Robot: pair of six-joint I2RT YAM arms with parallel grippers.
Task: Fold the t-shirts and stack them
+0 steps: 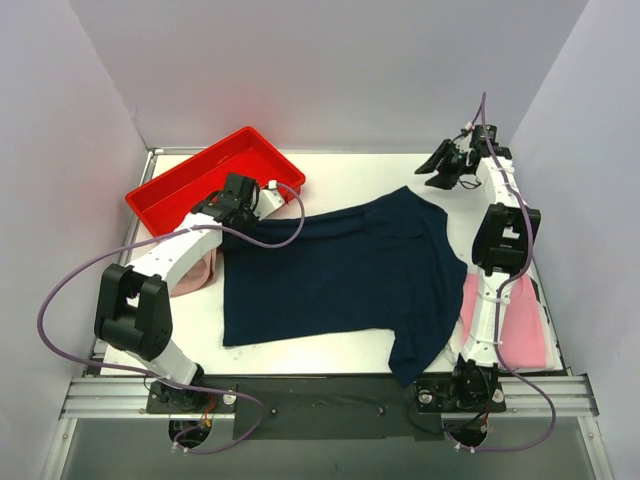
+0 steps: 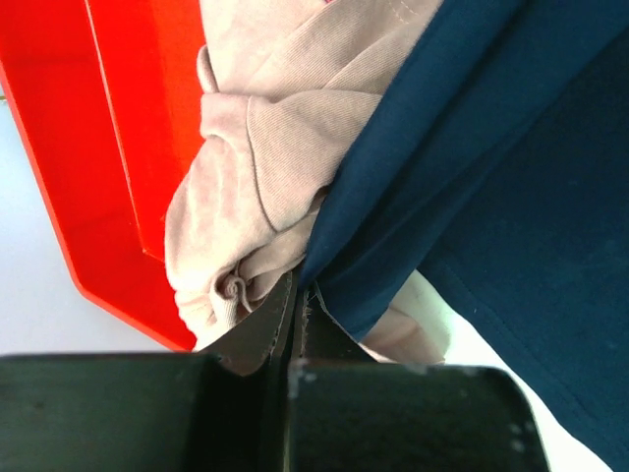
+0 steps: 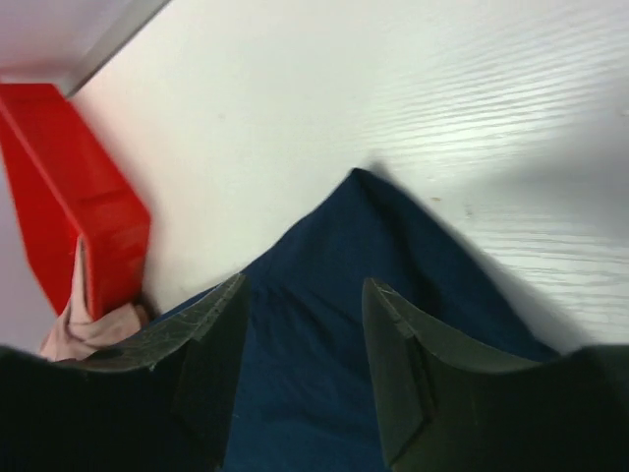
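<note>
A dark navy t-shirt [image 1: 330,275] lies spread over the white table, its lower right part reaching the front edge. At its upper left corner, my left gripper is shut on a gathered fold of navy cloth [image 2: 393,167], beside the red bin. My right gripper stands open above the shirt's upper right corner [image 3: 364,187], with no cloth held between its fingers. A folded pink shirt [image 1: 515,325] rests at the right side of the table. Beige-pink cloth [image 2: 285,147] lies crumpled under and beside the left gripper.
The red bin [image 1: 160,205] stands at the back left, close against the left gripper. Bare white table [image 1: 350,180] shows behind the navy shirt. Grey walls close in the back and both sides.
</note>
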